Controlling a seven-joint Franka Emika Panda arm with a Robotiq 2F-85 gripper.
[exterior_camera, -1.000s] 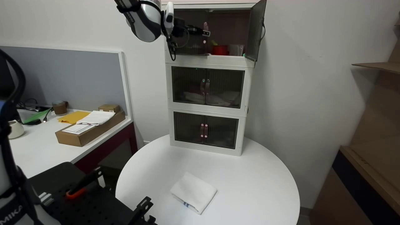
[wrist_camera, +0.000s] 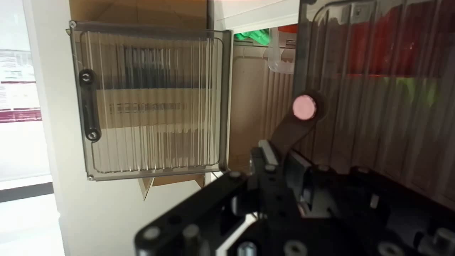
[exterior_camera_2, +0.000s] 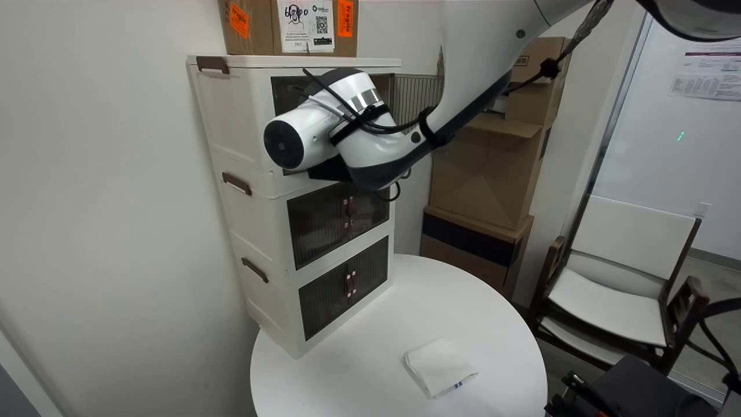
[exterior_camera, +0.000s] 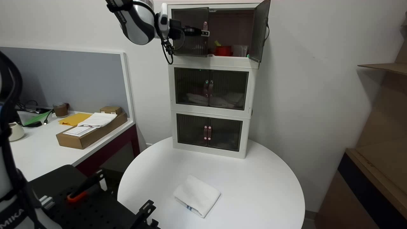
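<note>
The top compartment of the white cabinet (exterior_camera: 214, 61) has two dark translucent doors. Its right door (exterior_camera: 260, 32) stands wide open, seen at the left in the wrist view. The left door (exterior_camera: 190, 42) is slightly ajar, its free edge pulled out from the cabinet. In the wrist view my gripper is shut on that door's brown handle (wrist_camera: 290, 130), whose pink screw cap (wrist_camera: 304, 107) shows just beyond the fingertips. The arm hides much of the upper cabinet in the second exterior view.
Inside the top compartment are a red container (exterior_camera: 223, 51) and a clear container (exterior_camera: 240, 50). Both lower compartments are closed. A folded white cloth (exterior_camera: 197, 196) lies on the round white table (exterior_camera: 259, 187), otherwise clear. Cardboard boxes (exterior_camera_2: 479, 174) stand right of the cabinet.
My gripper has moved a little to the left in the first exterior view. The left door's free edge has come along with it, slightly further out.
</note>
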